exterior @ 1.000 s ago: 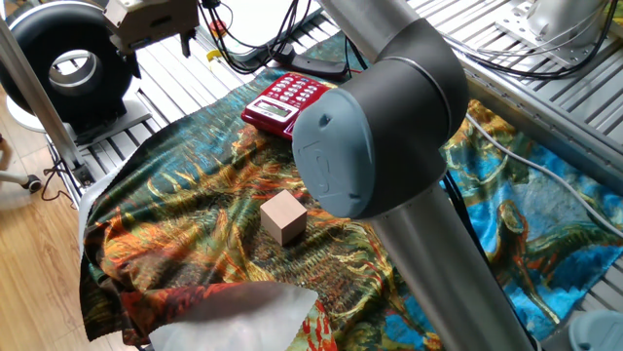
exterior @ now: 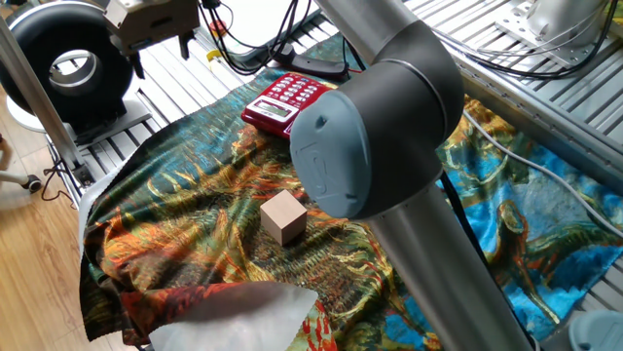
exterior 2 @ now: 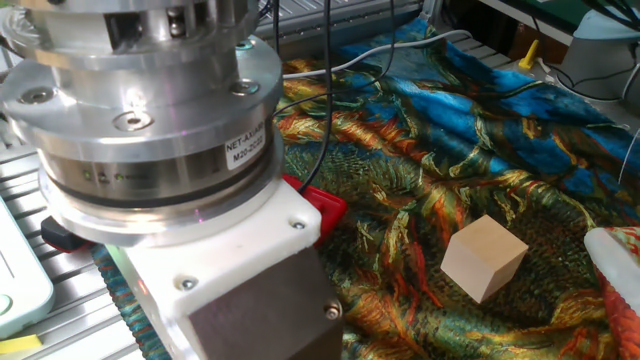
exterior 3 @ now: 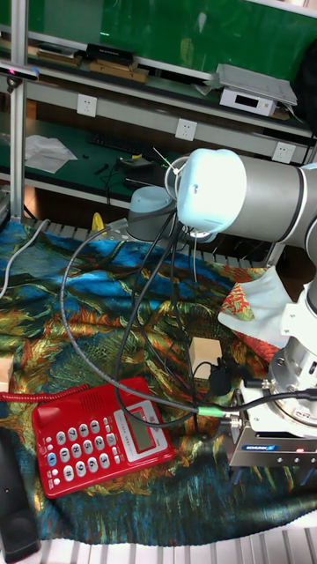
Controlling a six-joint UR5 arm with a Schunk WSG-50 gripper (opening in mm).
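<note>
My gripper (exterior: 161, 58) hangs at the upper left in exterior view 1, its two dark fingers spread apart with nothing visible between them. It is well away from the pale wooden cube (exterior: 283, 216), which rests on the patterned cloth. That wooden cube (exterior 2: 485, 258) is also plain in exterior view 2, where the gripper's body covers the left side and its fingertips are out of sight. A red telephone (exterior 3: 101, 437) with a keypad lies on the cloth, its black handset (exterior 3: 13, 498) off to one side. In exterior view 1 the arm partly hides the phone.
The cloth (exterior: 175, 185) is wrinkled, with a folded-over pale corner (exterior: 243, 317) near the cube. Another wooden block (exterior 3: 4, 372) shows at the left edge of exterior view 3. Black cables (exterior 3: 68, 310) loop above the phone. A black ring-shaped object (exterior: 68, 73) stands at far left.
The arm's elbow has shifted very slightly to the left in exterior view 1. The cube, phone and cloth have stayed where they were.
</note>
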